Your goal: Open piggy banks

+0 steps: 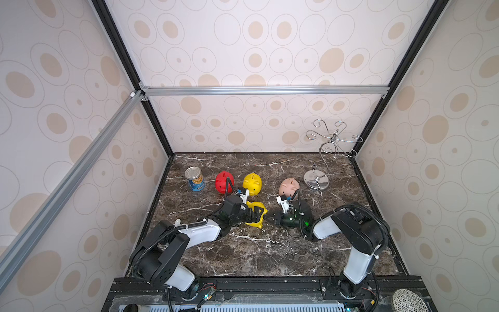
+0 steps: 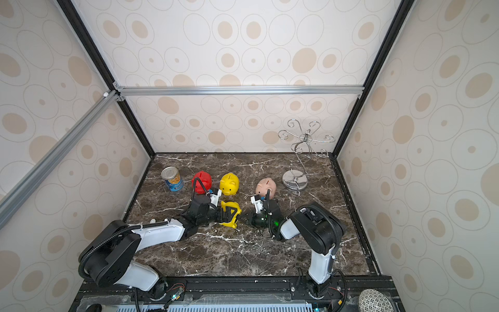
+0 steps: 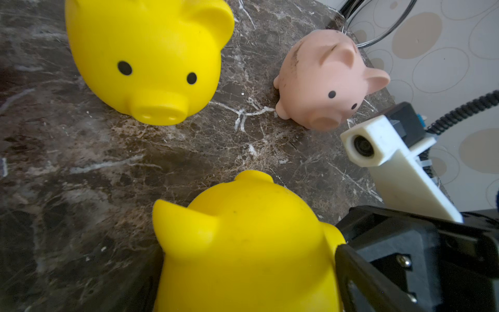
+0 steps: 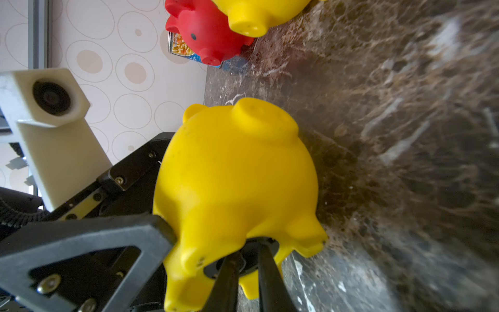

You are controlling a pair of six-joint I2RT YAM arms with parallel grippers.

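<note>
A yellow piggy bank (image 4: 234, 161) is held tipped above the marble counter (image 1: 249, 249) between both grippers, its underside with a dark opening toward my right gripper, whose dark fingers reach that opening, part open. My left gripper (image 1: 253, 213) holds the same bank, its fingers along either side. A second yellow bank (image 1: 252, 183), a red bank (image 1: 224, 182) and a pink bank (image 1: 289, 186) stand upright behind them.
A can (image 1: 195, 179) stands at the back left, a chrome stand (image 1: 316, 179) at the back right beside the pink bank. The front of the counter is clear.
</note>
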